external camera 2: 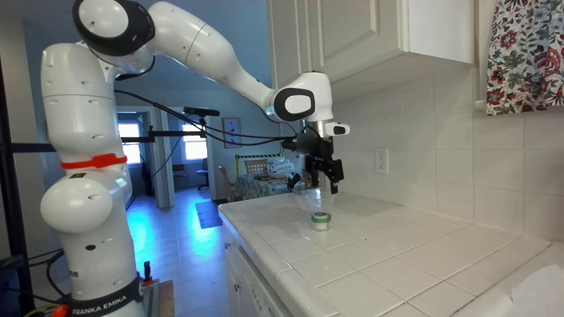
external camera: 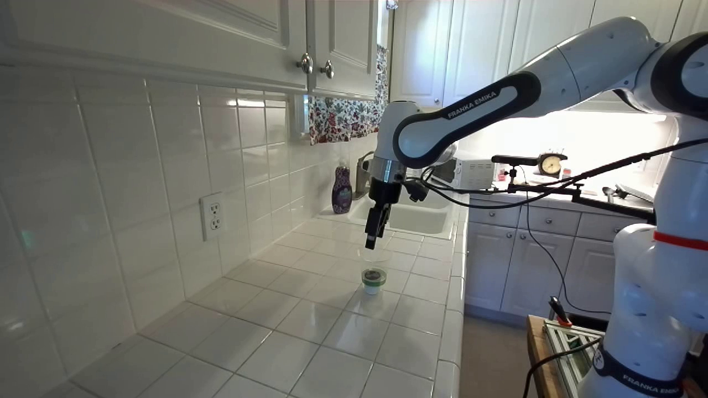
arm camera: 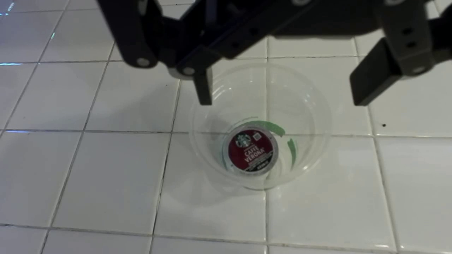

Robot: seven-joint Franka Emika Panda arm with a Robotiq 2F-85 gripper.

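Observation:
A clear plastic cup (arm camera: 311,110) stands upright on the tiled counter, with green marks low on its side. Inside it, at the bottom, lies a coffee pod (arm camera: 253,150) with a dark red lid reading Caffè Verona. In exterior view 1 the cup's green band (external camera: 373,278) shows plainly while its clear upper wall is faint. My gripper is open above the cup, its fingers spread to either side of the rim and nothing held. From the other side, the gripper (external camera 2: 325,194) again hangs over the cup (external camera 2: 320,220).
Behind the gripper is a sink (external camera: 425,219), with a purple bottle (external camera: 342,189) at its left corner. The tiled wall with an outlet (external camera: 212,216) borders the counter, and a cabinet (external camera: 199,40) overhangs it. Bare tiles surround the cup. The counter's open edge (external camera: 454,318) runs along the right.

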